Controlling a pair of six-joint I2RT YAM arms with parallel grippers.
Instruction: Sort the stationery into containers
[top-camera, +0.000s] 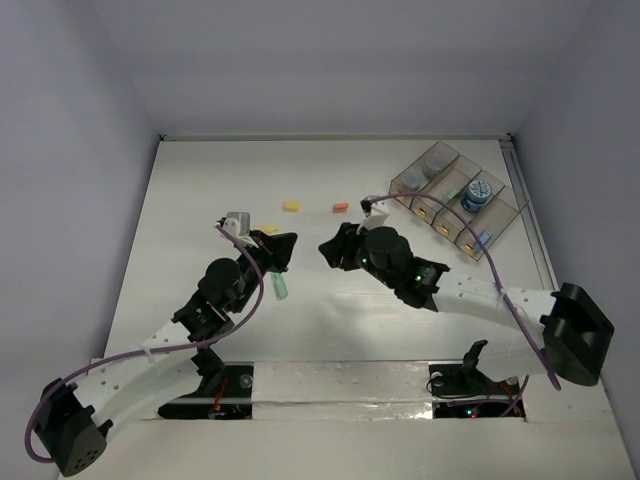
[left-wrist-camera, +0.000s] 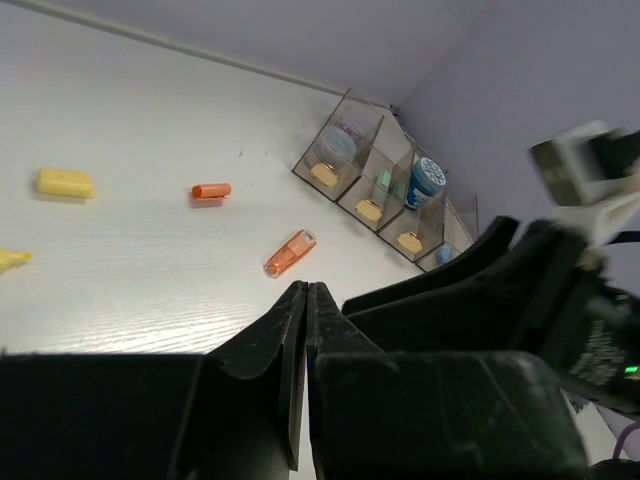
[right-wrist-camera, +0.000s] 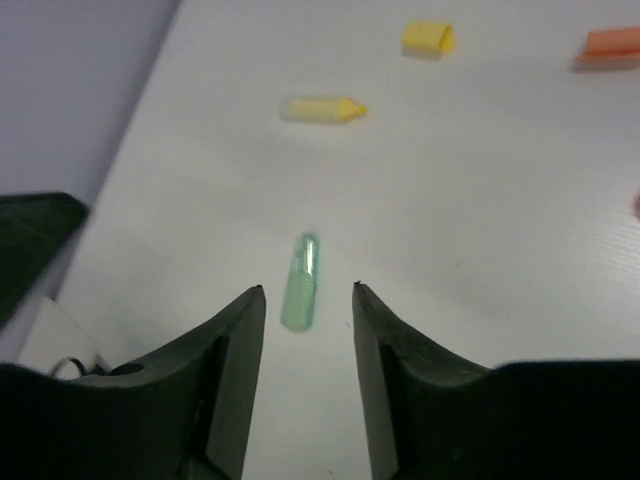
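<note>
A slim green stationery piece (top-camera: 279, 285) lies near my left gripper (top-camera: 293, 240); in the right wrist view the green piece (right-wrist-camera: 300, 283) shows beyond the fingers, apart from them. In the left wrist view my left gripper is shut, its tips together and nothing visible between them. Fingers spread and empty, my right gripper stands across from it. A yellow block (left-wrist-camera: 64, 182), a yellow tube (right-wrist-camera: 315, 109), an orange block (left-wrist-camera: 211, 191) and another orange piece (left-wrist-camera: 290, 253) lie loose. The clear compartment box (top-camera: 455, 150) sits at back right.
Inside the box are a dark blue round container (top-camera: 477, 194), other clear containers and a light-blue item (top-camera: 484, 238). Walls enclose the table's back and sides. Both arms are close together over the middle; the table's left and front are largely bare.
</note>
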